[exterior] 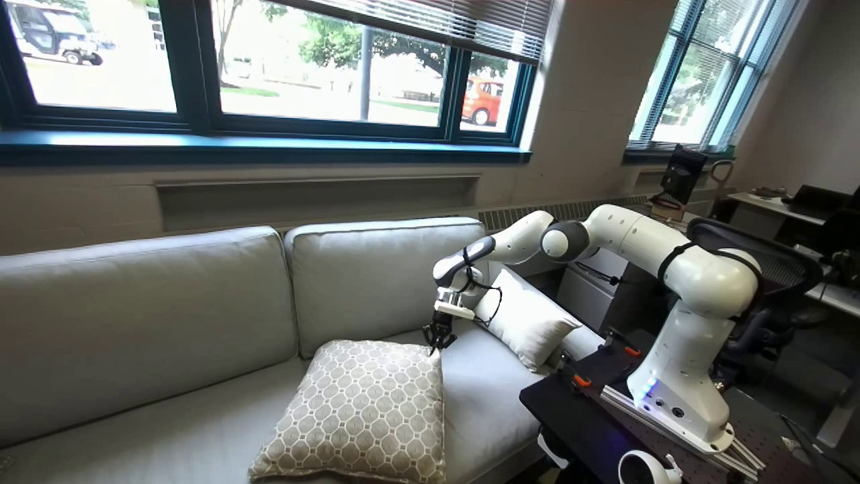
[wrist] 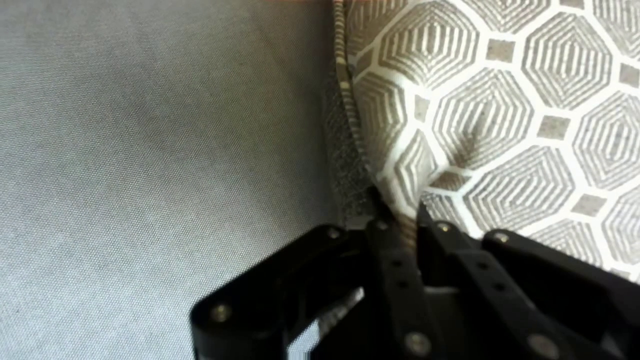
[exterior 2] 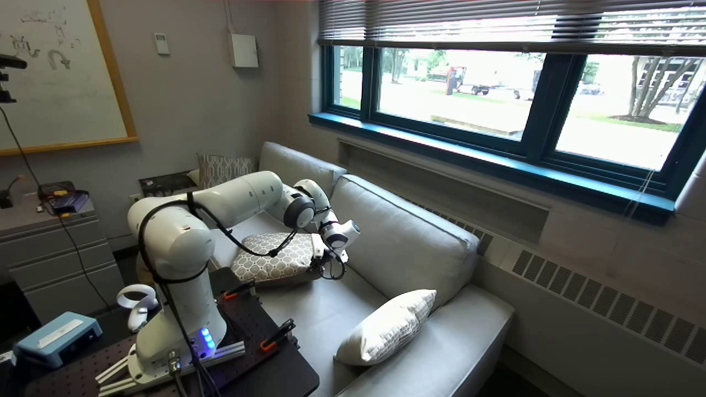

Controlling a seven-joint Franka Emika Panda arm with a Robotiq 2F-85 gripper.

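A beige pillow with a honeycomb pattern (exterior: 367, 411) lies on the seat of the grey sofa (exterior: 193, 411). At the pillow's back right corner, my gripper (exterior: 435, 349) points down. In the wrist view the gripper is shut on a pinched fold of the pillow's edge (wrist: 402, 180), with black fingers (wrist: 396, 270) on either side of the cloth. The patterned top of the pillow (wrist: 534, 120) spreads to the right there, and grey sofa fabric (wrist: 150, 180) fills the left. In exterior view 2 the arm hides part of the patterned pillow (exterior 2: 274, 258), and the fingertips show at the pillow's right edge.
A white pillow (exterior: 524, 318) leans at the sofa's right end, close to my wrist. The sofa's back cushions (exterior: 379, 274) rise behind the gripper. My base stands on a black table (exterior: 564, 403) beside the sofa. Seat space left of the patterned pillow is clear.
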